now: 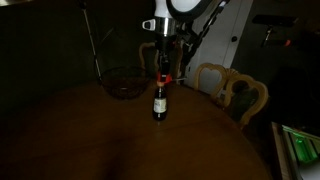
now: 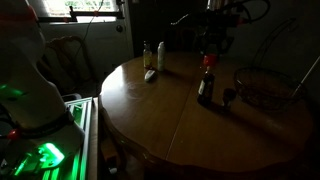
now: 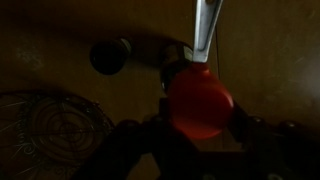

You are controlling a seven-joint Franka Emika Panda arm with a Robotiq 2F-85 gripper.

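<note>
A red rounded object (image 3: 198, 103) sits between the dark fingers of my gripper, which is shut on it. A silver strip like a handle (image 3: 206, 30) reaches from it toward the top of the wrist view. Below stands a dark bottle (image 1: 160, 106) with a pale label, upright on the table. The wrist view shows part of the bottle (image 3: 174, 62), the rest covered by the red object. In the first exterior view my gripper (image 1: 164, 70) is just above the bottle's neck; whether the red object touches it I cannot tell.
A small dark cup or glass (image 2: 229, 96) stands near the bottle, and a wire basket (image 2: 262, 88) lies beyond it. Two bottles (image 2: 161, 55) and a small pale object (image 2: 150, 75) are elsewhere on the round table.
</note>
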